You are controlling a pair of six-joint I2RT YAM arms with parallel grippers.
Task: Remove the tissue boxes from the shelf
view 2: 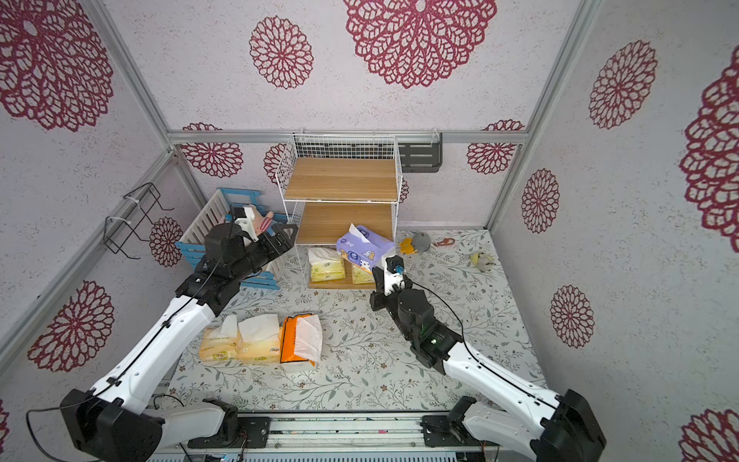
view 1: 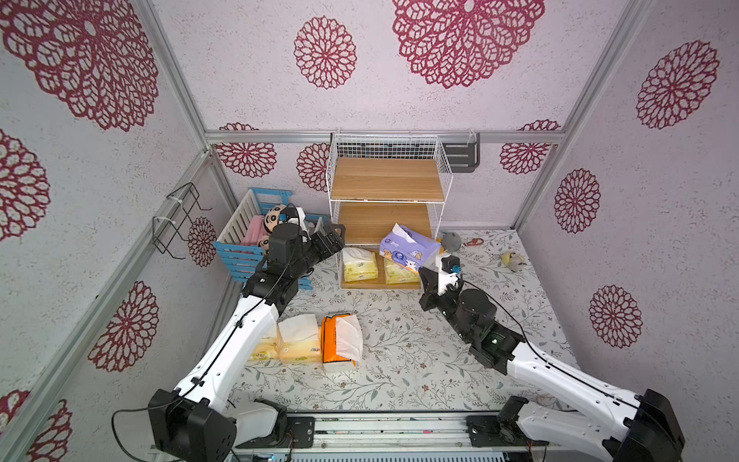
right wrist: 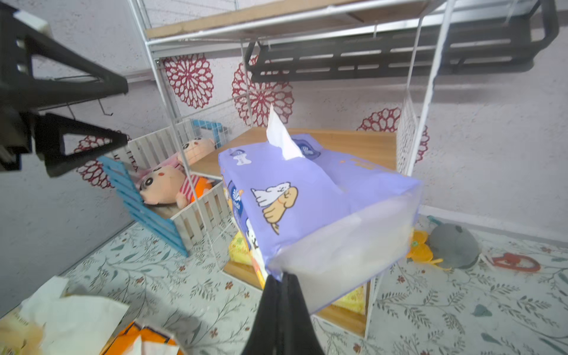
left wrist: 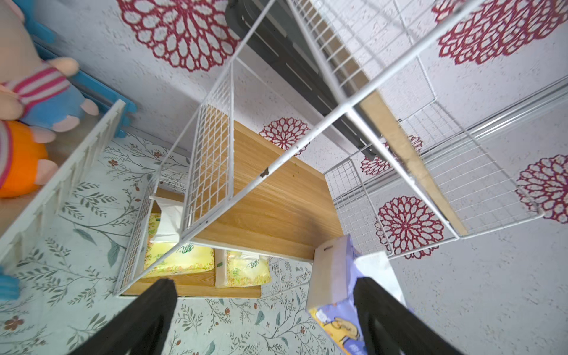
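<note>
A purple tissue pack (view 1: pixel 408 245) is tilted out over the front edge of the middle shelf (view 2: pixel 335 219). My right gripper is shut at that pack's near lower corner, perhaps pinching its wrapper; nothing thicker shows between the fingers. Yellow packs (view 1: pixel 358 268) (view 1: pixel 400 274) sit on the bottom shelf. My left gripper (view 1: pixel 329 240) stands open at the shelf's left front. Two yellow packs (view 1: pixel 298 346) (view 2: pixel 219 342) and an orange pack (view 1: pixel 338 342) lie on the floor at front left.
The top shelf (view 1: pixel 385 175) is bare. A blue crate (view 1: pixel 242 258) with plush toys stands left of the rack. Small toys (view 1: pixel 451 242) lie to its right. Floor at front centre and right is clear.
</note>
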